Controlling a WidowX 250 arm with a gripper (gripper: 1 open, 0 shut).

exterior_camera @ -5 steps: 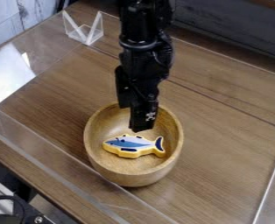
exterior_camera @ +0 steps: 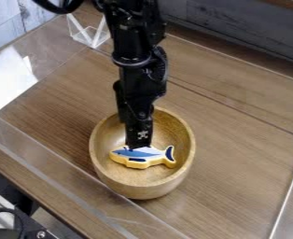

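Note:
A round wooden bowl (exterior_camera: 142, 182) stands on the table, holding a toy fish (exterior_camera: 143, 156) with blue, white and yellow colours. My black gripper (exterior_camera: 136, 137) reaches down into the bowl from above, its tips just over the fish near its head end. The gripper is open; whether the tips touch the fish is hard to tell.
The wooden table (exterior_camera: 230, 121) is clear to the right of the bowl. A clear angular object (exterior_camera: 90, 30) stands at the back left. A white sheet (exterior_camera: 6, 79) lies at the left, and a wall runs along the back.
My gripper has moved down and slightly left, closer to the fish. The bowl and fish appear unmoved.

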